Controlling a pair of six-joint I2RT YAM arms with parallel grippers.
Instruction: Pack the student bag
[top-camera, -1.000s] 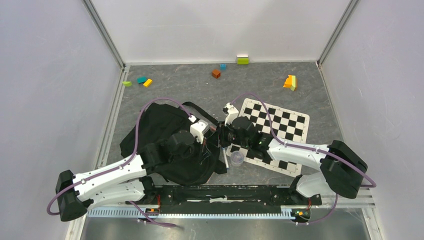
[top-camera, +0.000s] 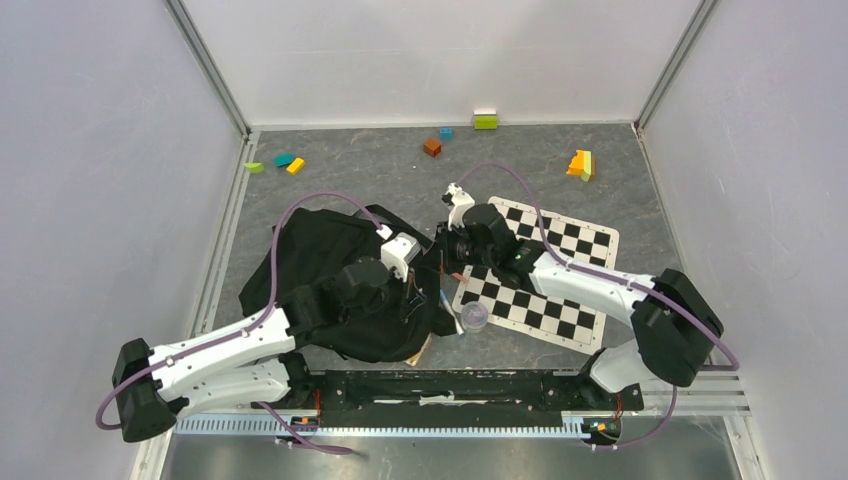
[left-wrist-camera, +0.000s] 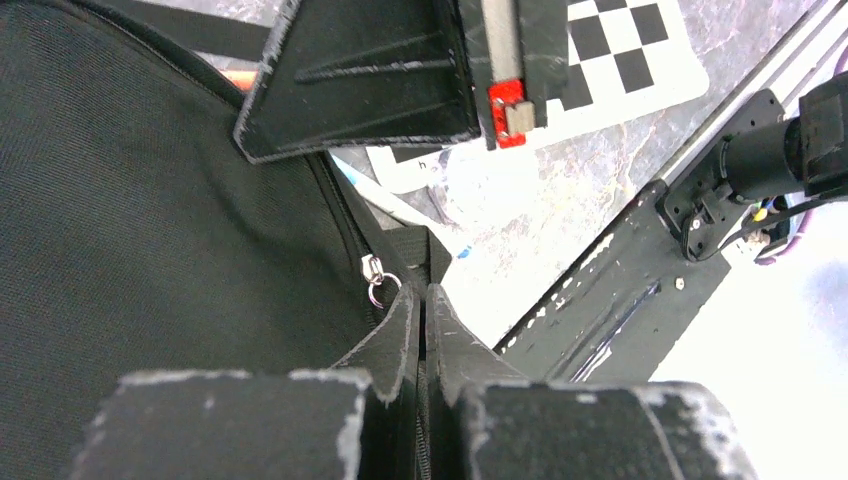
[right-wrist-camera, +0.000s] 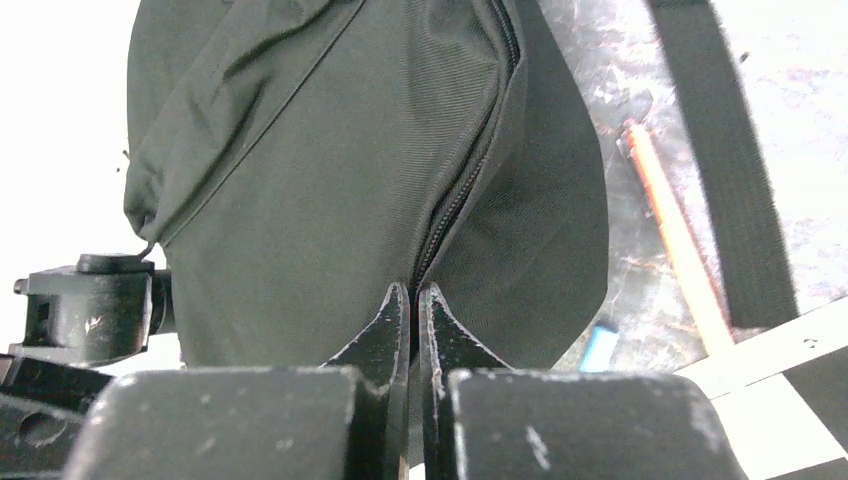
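The black bag (top-camera: 300, 250) lies crumpled at centre-left, with a long zip and a metal pull ring (left-wrist-camera: 385, 290) in the left wrist view. My left gripper is shut on the bag's zipper edge below that ring. My right gripper is shut at the other stretch of zip, its tips on the fabric; whether any is between them is hard to see. An orange pencil (right-wrist-camera: 668, 225) and a white pen (left-wrist-camera: 395, 205) with a blue end lie beside the bag.
A checkered board (top-camera: 585, 240) lies right, with a clear round container (top-camera: 474, 315) near it. Coloured blocks, among them a brown one (top-camera: 432, 147), stand along the back. The back middle floor is mostly clear.
My right gripper has moved slightly up and left in the top view, and the bag's right edge has shifted with the items beside it. My left arm has moved only slightly.
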